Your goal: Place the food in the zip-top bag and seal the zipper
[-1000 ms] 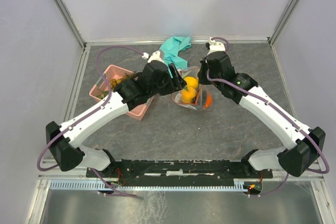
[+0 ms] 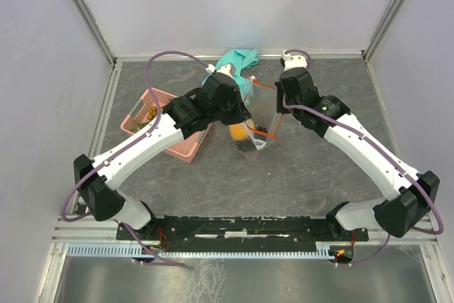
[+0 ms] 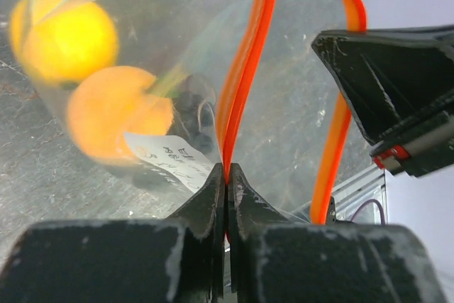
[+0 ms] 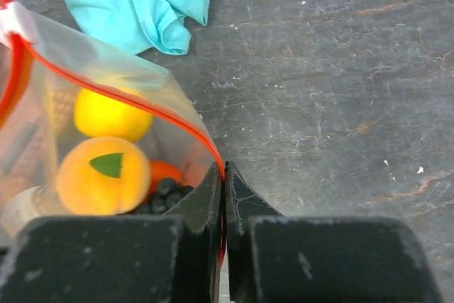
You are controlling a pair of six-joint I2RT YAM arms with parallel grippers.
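The clear zip bag [image 2: 261, 111] stands mouth-up between both arms, its orange zipper lips parted. Inside it, a yellow fruit [image 4: 111, 114], an orange peach-like fruit [image 4: 103, 175] with a green leaf mark, and dark grapes [image 4: 166, 197] are visible in the right wrist view. In the left wrist view, my left gripper is shut on the bag's orange-edged rim. On the opposite side of the opening, my right gripper is also shut, with the thin orange rim between its fingertips. A white label [image 3: 172, 159] shows on the bag's wall.
A pink basket [image 2: 188, 148] holding small food items sits at the left, partly under my left arm. Behind the bag lies a crumpled turquoise cloth [image 2: 240, 59]. The grey tabletop is clear in front and at right.
My left gripper was open beside the bag and is now shut on its rim. The bag now stands higher and more upright, its bottom drawn forward. The right arm has shifted only slightly.
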